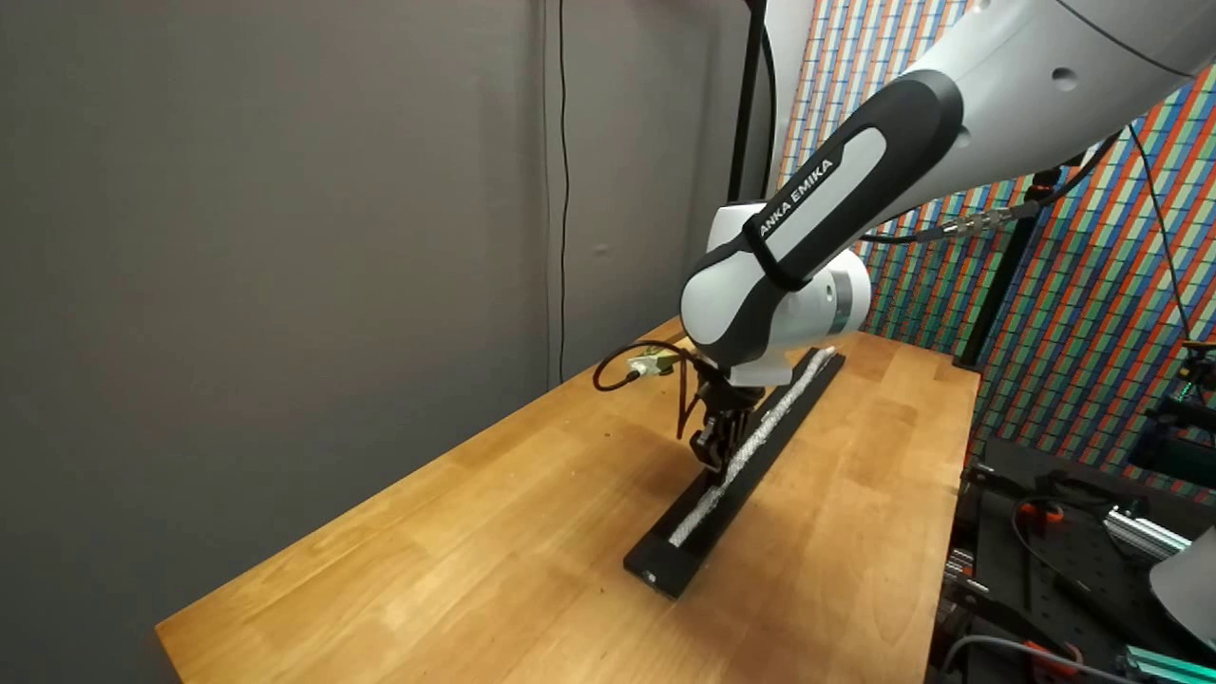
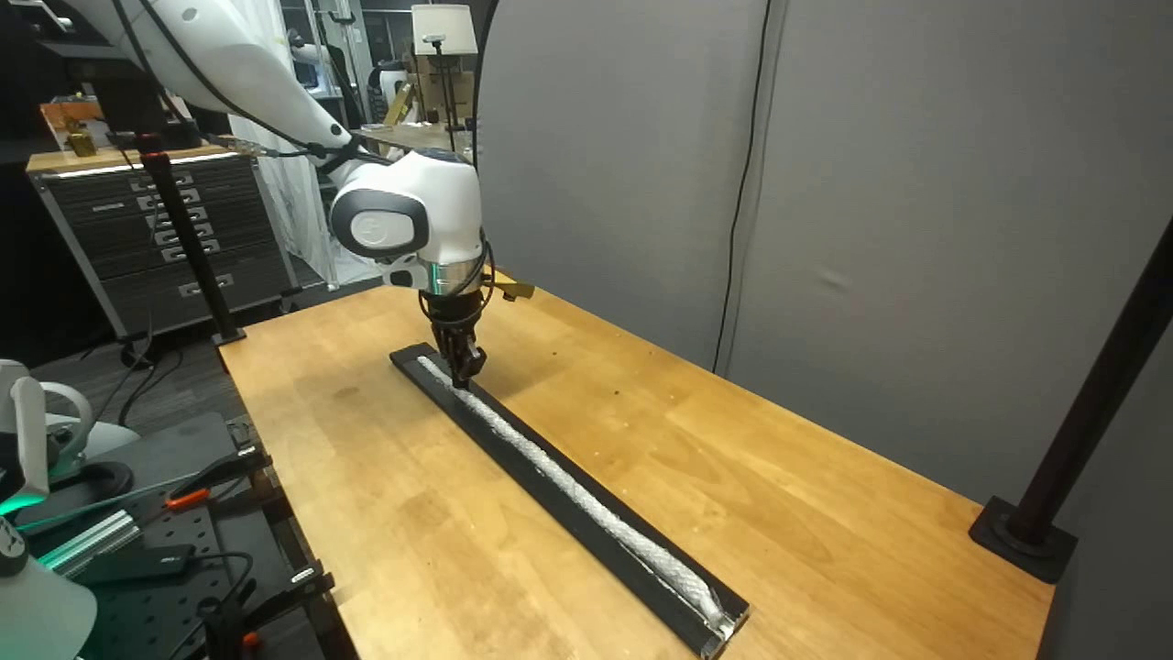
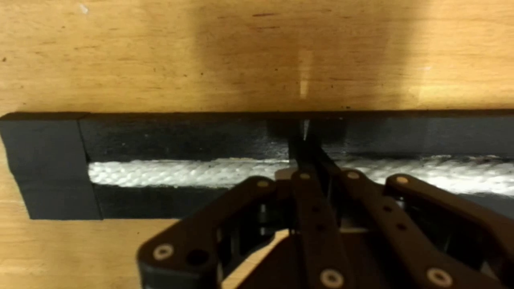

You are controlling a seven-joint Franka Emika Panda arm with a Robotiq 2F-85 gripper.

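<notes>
A white braided rope lies lengthwise along a long black board on the wooden table. In the wrist view one end of the rope meets a black band near the board's end. My gripper points down over the board and hides a short stretch of rope behind its fingers. Its fingers are shut, the fingers close together, and what is between the tips cannot be made out. Seen from exterior view 2, the gripper is low at the board, near its far end.
Bare wooden table surrounds the board on both sides. A grey wall runs along one long edge. A black post stands at the table's corner in exterior view 2. A cable loops out beside the gripper.
</notes>
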